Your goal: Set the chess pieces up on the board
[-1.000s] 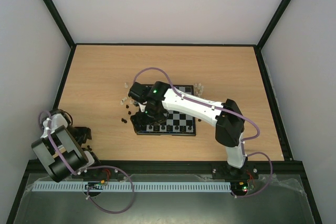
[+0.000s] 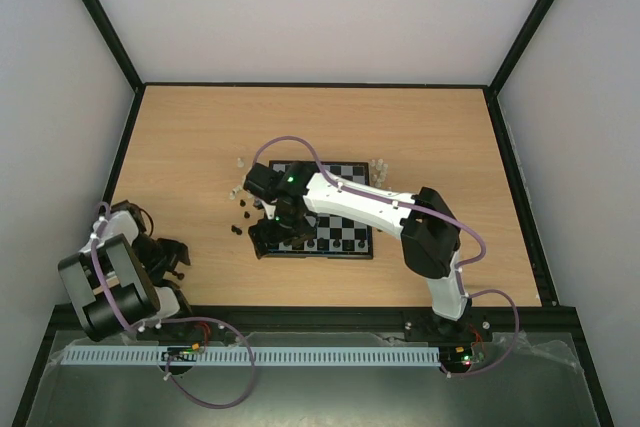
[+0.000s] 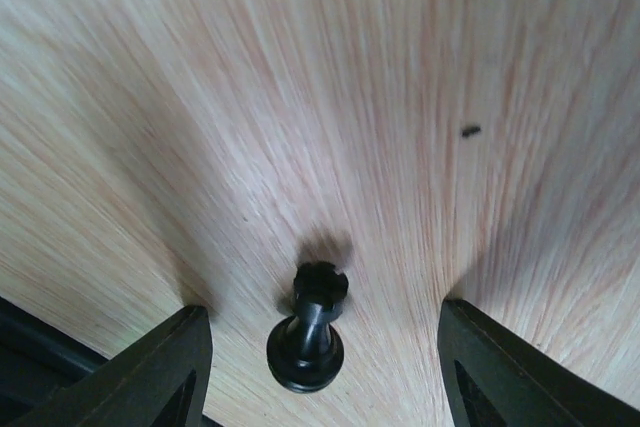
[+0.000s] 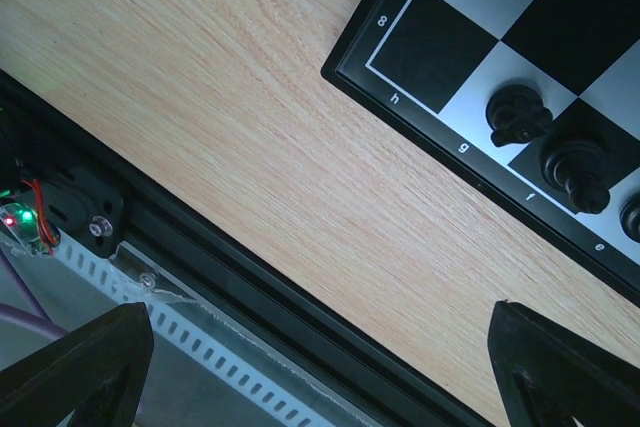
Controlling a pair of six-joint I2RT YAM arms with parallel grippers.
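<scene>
In the left wrist view a small black chess piece point(image 3: 308, 332), like a rook, stands on the bare wood between the fingers of my left gripper. A gap shows on both sides of it, so that gripper is open and holds nothing. The chessboard point(image 2: 345, 209) lies mid-table, partly hidden beneath the right arm. Black pieces stand along its near edge, among them one on the g-file point(image 4: 517, 115) and another on the f-file point(image 4: 577, 175). My right gripper is open and empty, over the wood by the board's corner.
Loose black pieces point(image 2: 237, 230) lie left of the board, with white ones point(image 2: 234, 193) behind them. More white pieces point(image 2: 379, 169) stand by the board's right edge. A black frame rail point(image 4: 250, 262) borders the table's front. The table's far half is clear.
My left gripper has shifted to the right and slightly away from the table's front edge. The right arm has barely moved, and the board is where it was.
</scene>
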